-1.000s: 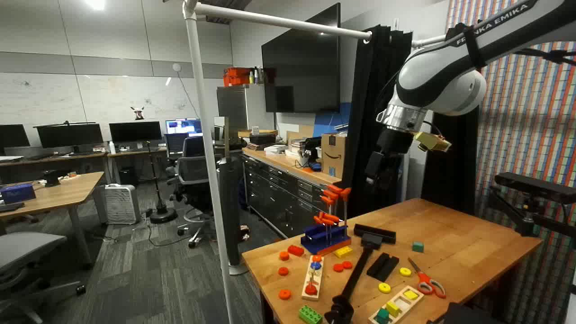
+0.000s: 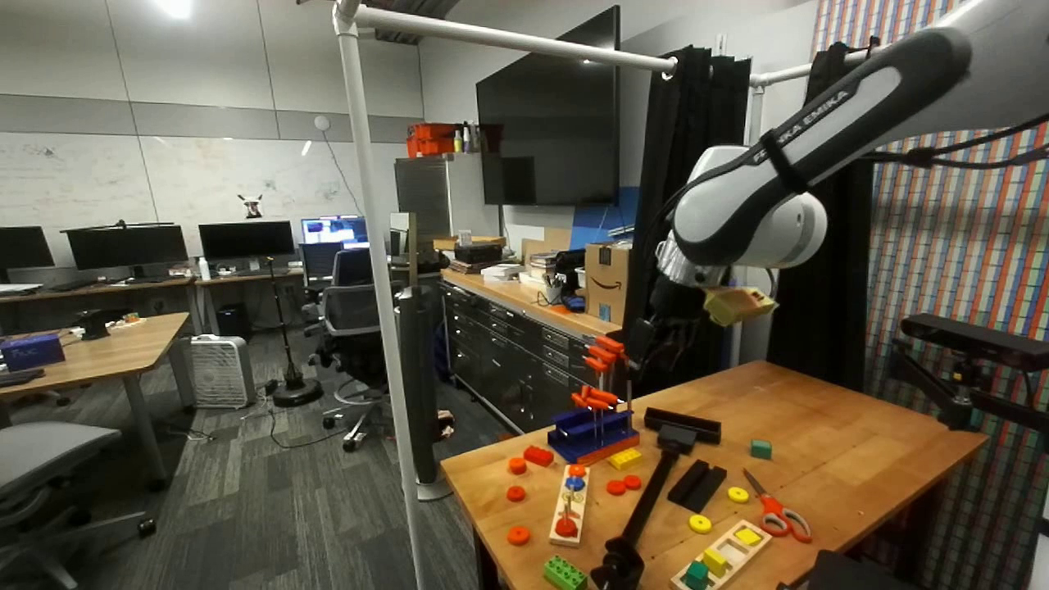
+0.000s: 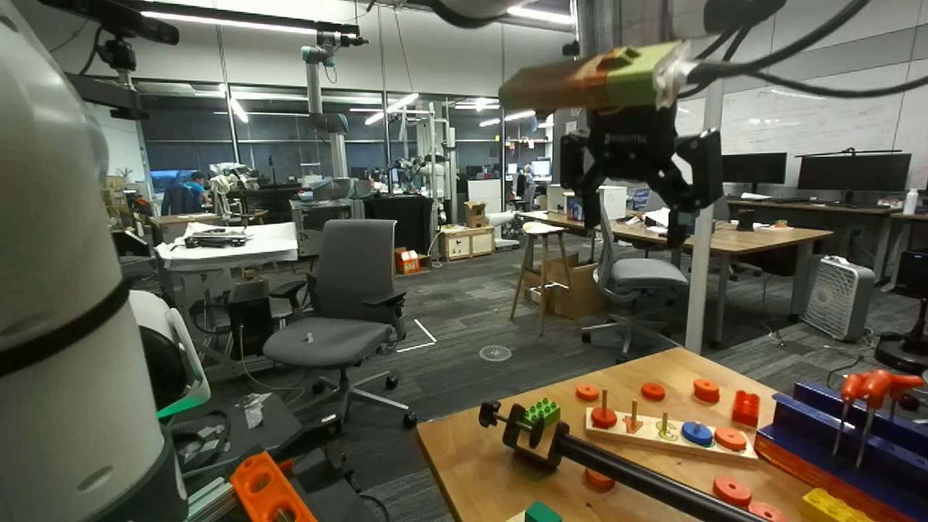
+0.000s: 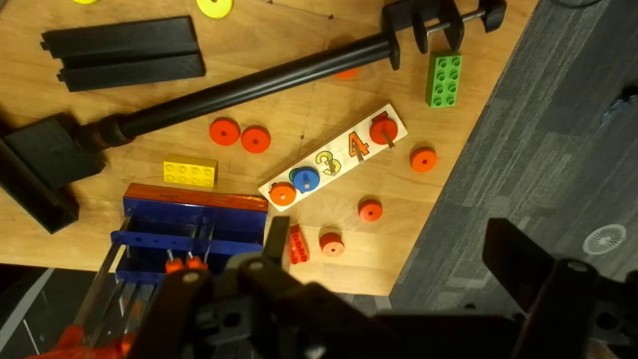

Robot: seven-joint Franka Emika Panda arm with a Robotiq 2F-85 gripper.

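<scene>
My gripper hangs above the table with its fingers spread wide and nothing between them. Below it in the wrist view lies a wooden number board (image 4: 314, 168) with pegs. An orange ring (image 4: 282, 194) and a blue ring (image 4: 306, 179) sit at one end, and a red ring (image 4: 383, 130) is at the other; the pegs by 3 and 4 are bare. Loose orange rings (image 4: 423, 159) and red rings (image 4: 224, 131) lie around the board. Yellow rings (image 2: 700, 524) are beyond the black clamp bar. A red brick (image 4: 298, 244) lies near one finger.
A blue rack (image 2: 592, 433) with orange-handled hex keys rises at the table's back edge. A long black clamp (image 4: 257, 87) crosses the table. Green brick (image 4: 444, 81), yellow brick (image 4: 190, 171), scissors (image 2: 777, 511) and a shape tray (image 2: 733, 555) lie about. The table's far right is mostly clear.
In exterior view 1 the arm has swung left and lower, bringing my gripper from above the table's back toward the hex-key rack. The table objects look unmoved.
</scene>
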